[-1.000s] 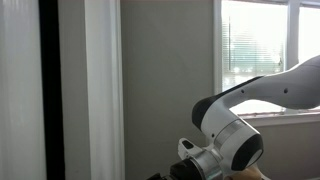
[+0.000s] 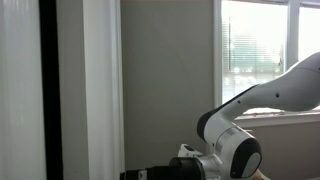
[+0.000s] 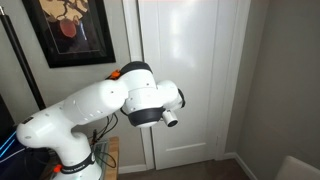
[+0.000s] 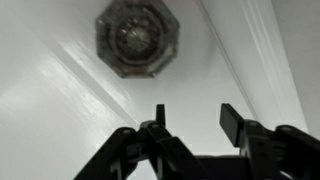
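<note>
A faceted knob (image 4: 138, 38) of dark, glassy look is mounted on a white door, upper left in the wrist view. My gripper is lower in that view, its two black fingers (image 4: 155, 135) part way apart. Only the pale door surface (image 4: 190, 80) shows through the gap; no held thing can be made out. The knob lies off to the left of the fingertips and apart from them in the picture. In exterior view 2 the arm (image 3: 110, 95) stands before the white door (image 3: 190, 60), hiding both gripper and knob. In exterior view 1 the dark gripper reaches left along the bottom edge.
A framed picture (image 3: 75, 28) hangs on the wall left of the door. A window (image 2: 253, 50) is on the right in exterior view 1. Dark floor (image 3: 205, 170) is bare in front of the door. A pale object (image 3: 298, 169) stands at the lower right.
In exterior view 1 the gripper has moved left along the bottom edge, and more of its dark length shows. The arm's elbow and upper links have shifted slightly.
</note>
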